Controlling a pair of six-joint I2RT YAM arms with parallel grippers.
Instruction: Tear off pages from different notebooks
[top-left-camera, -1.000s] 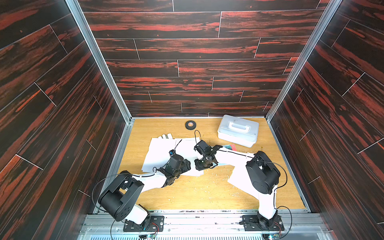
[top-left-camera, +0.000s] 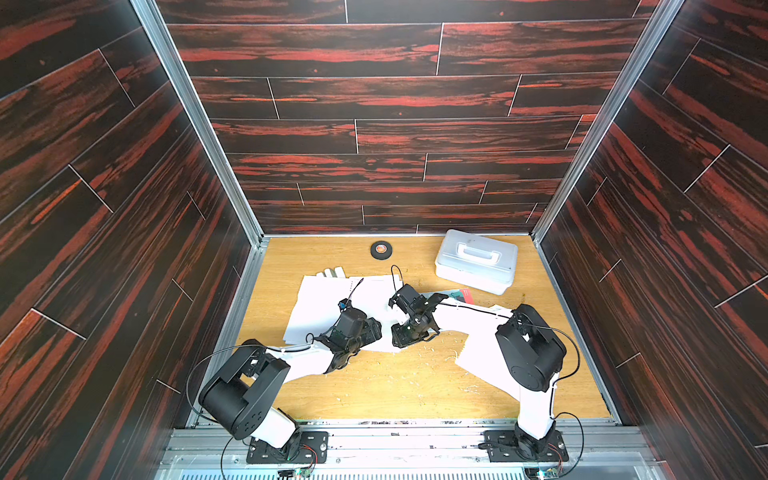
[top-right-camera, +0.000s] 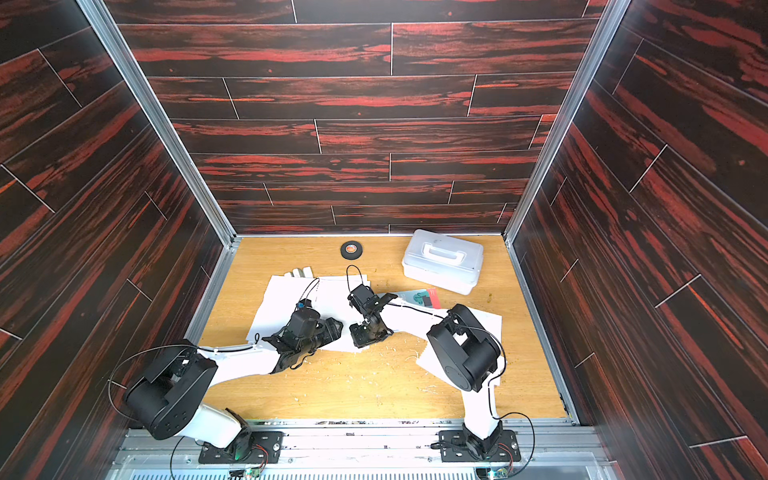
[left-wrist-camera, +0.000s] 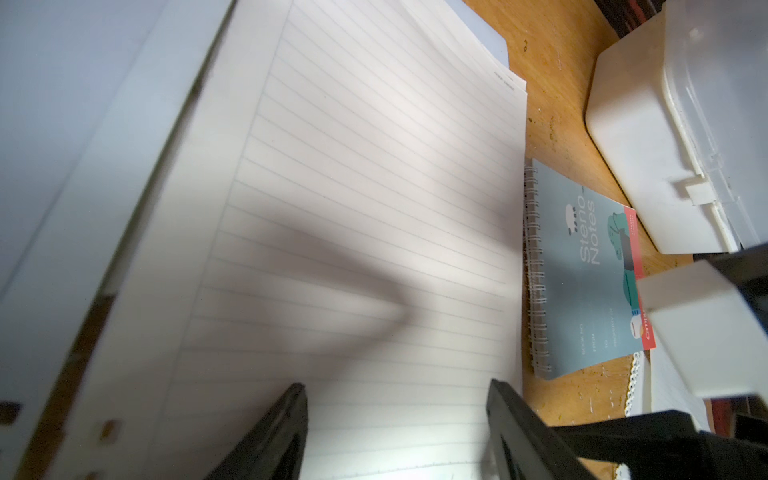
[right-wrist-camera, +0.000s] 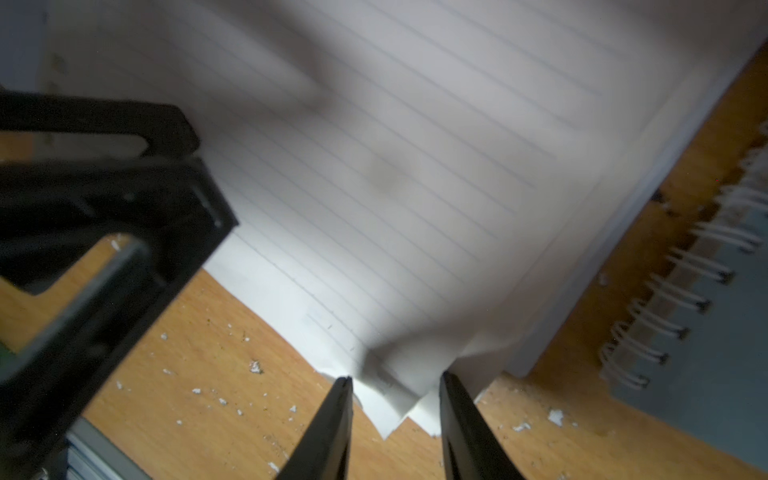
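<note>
An open lined notebook (left-wrist-camera: 376, 200) lies on the wooden table, its ruled page filling most of the left wrist view. My left gripper is open above that page with nothing between its fingers. In the right wrist view the page's near corner (right-wrist-camera: 392, 408) is creased and split into two tips. Both tips sit in the gap of my right gripper, whose fingers are apart; contact with the paper cannot be made out. Right of the page is a grey-blue spiral Steno Notes notebook (left-wrist-camera: 580, 272), closed.
A translucent lidded box (top-left-camera: 477, 260) stands at the back right and a black tape roll (top-left-camera: 381, 249) at the back middle. White sheets (top-left-camera: 488, 352) lie under the right arm. Paper scraps dot the otherwise clear front table (top-left-camera: 400, 388).
My right gripper has shifted slightly toward the table's front and a little to the right. The left arm stays still.
</note>
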